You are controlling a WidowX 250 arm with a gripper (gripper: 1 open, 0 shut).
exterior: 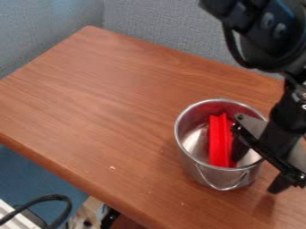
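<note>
A metal bucket (195, 154) stands on the wooden table (102, 98), right of centre, with red pieces (219, 141) upright inside it. My gripper (260, 166) is at the bucket's right side, open, its dark fingers angled down over and beside the rim. Part of the bucket's inside is hidden behind it.
The left and back of the table are clear. Grey padded walls stand behind it. At the lower left, beyond the table's edge, are cables and some pale objects.
</note>
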